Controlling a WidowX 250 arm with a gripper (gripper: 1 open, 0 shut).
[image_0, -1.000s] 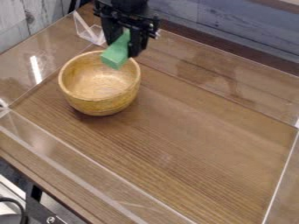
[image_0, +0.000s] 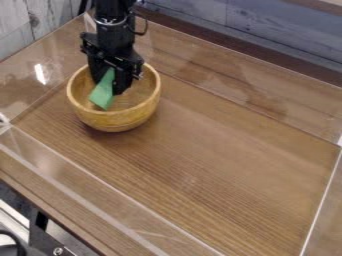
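Observation:
A green object (image_0: 102, 92) is inside a round tan bowl (image_0: 127, 117) at the left of the wooden table. My gripper (image_0: 112, 66) hangs over the bowl's back part, shut on the green object, whose lower end reaches down into the bowl. The fingertips are dark and hard to make out.
The table (image_0: 227, 160) is clear to the right and in front of the bowl. A pale wall (image_0: 254, 30) runs along the back, and another edge borders the left side. A dark cable or part lies at the lower left corner.
My gripper has moved down and slightly left with the green object, from above and behind the bowl to inside it.

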